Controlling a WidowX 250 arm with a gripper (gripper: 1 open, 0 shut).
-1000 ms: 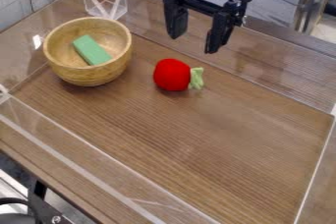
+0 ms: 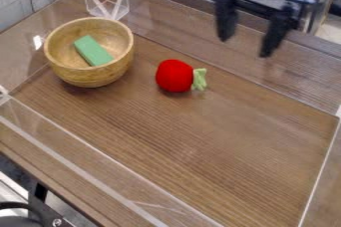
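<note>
My gripper (image 2: 244, 17) is at the top right, dark and slightly blurred, its two fingers hanging down. It is above the table, up and to the right of a red round object (image 2: 173, 75) with pale green leaves. At the left, a wooden bowl (image 2: 118, 67) holds a green block (image 2: 91, 50).
Bare wooden table (image 2: 200, 161) fills the middle, front and right. A small clear V-shaped object is at the top left. A dark curved shape, perhaps a cable, lies at the bottom left corner.
My gripper has moved to the right and slightly up, away from above the red object. The bowl, green block and red object have not moved.
</note>
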